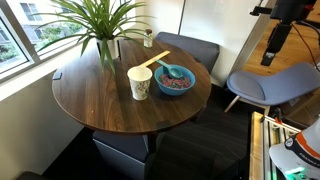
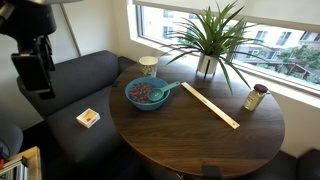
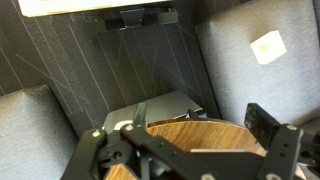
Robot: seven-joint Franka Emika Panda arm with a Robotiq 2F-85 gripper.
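Note:
Wide apart in the wrist view, the fingers of my gripper have nothing between them. It hangs high and away from the round wooden table (image 1: 95, 105), whose edge shows low in the wrist view. On that table sits a blue bowl (image 1: 176, 93) of reddish-brown pieces, with a teal spoon (image 2: 163, 90) resting in it. A patterned paper cup (image 1: 140, 84) stands upright beside the bowl. A long flat wooden strip (image 2: 212, 106) lies on the tabletop, and a small lidded jar (image 2: 256, 97) is near the far side from the bowl.
A leafy plant (image 1: 103, 20) in a white pot stands near the window. Grey seats (image 1: 270, 84) surround the table; a small white and orange box (image 2: 88, 118) lies on one. The tabletop's front part is bare.

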